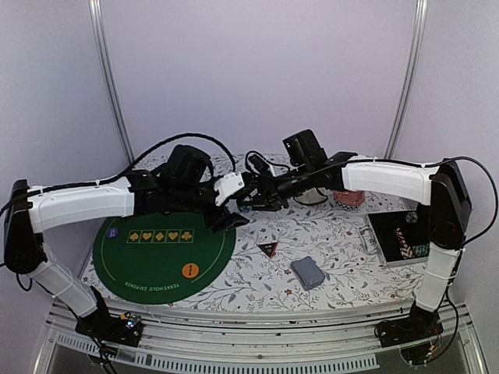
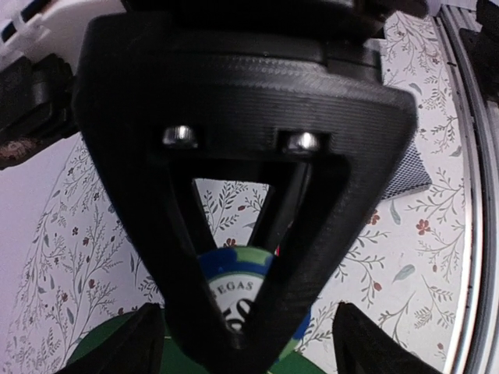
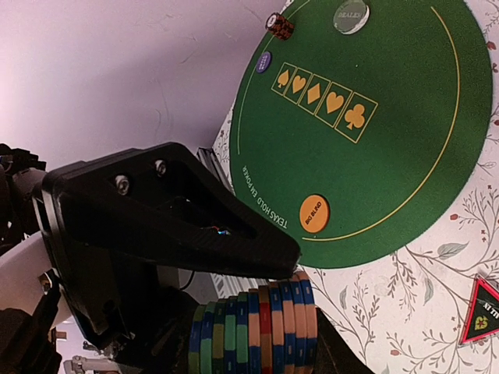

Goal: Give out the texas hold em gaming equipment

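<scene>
A stack of poker chips (image 3: 249,331), banded in blue, green and tan, lies on its side in my right gripper (image 1: 260,201), shut on it above the table. My left gripper (image 1: 238,204) comes from the left with its fingers apart, around the near end of that stack in the top view. Through the left finger in the left wrist view shows the printed face of an end chip (image 2: 234,294); whether that finger touches it, I cannot tell. The green poker mat (image 1: 140,269) carries an orange big blind button (image 3: 314,213), a purple button (image 3: 263,62) and a dealer button (image 3: 352,15).
A black triangular marker (image 1: 268,248) and a grey card deck (image 1: 308,273) lie right of the mat. An open case (image 1: 374,226) with chips stands at the right. A red-and-white item (image 1: 348,199) sits behind, beside a mostly hidden mug. A small chip pile (image 3: 280,26) rests at the mat's edge.
</scene>
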